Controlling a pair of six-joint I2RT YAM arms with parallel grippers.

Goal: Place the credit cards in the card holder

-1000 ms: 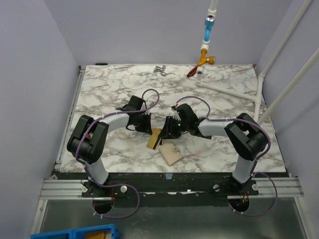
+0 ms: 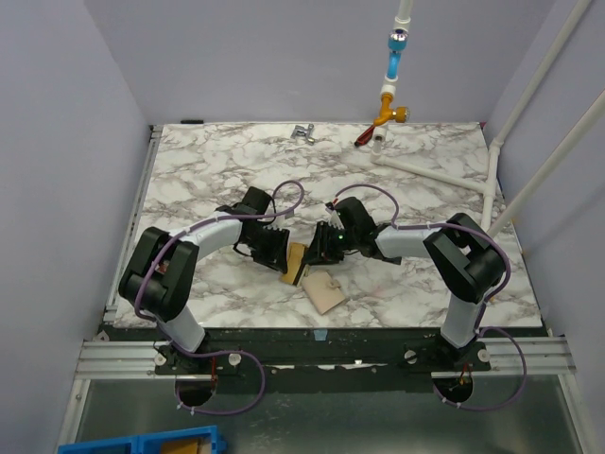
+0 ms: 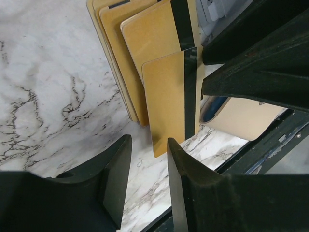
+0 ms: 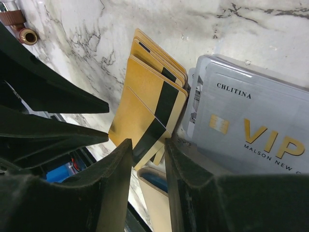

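Several gold cards with black stripes (image 2: 295, 262) are piled on the marble table. In the left wrist view the front gold card (image 3: 166, 92) stands tilted off the pile (image 3: 118, 58). My right gripper looks shut on this front card (image 4: 140, 123) at its right end. My left gripper is partly open, the card's lower left end showing between and beyond its fingertips. The beige card holder (image 2: 323, 293), with a dark blue inside, lies just in front of the pile; its mouth shows in the left wrist view (image 3: 241, 116).
Silver VIP cards (image 4: 256, 116) lie beside the gold pile in the right wrist view. Grey metal parts (image 2: 303, 133) lie at the back of the table. A white pipe with an orange tap (image 2: 383, 115) stands at the back right. Front left marble is clear.
The left gripper has moved a little toward the front of the table, beside the gold pile. The right arm has stayed nearly still, and the holder has not moved.
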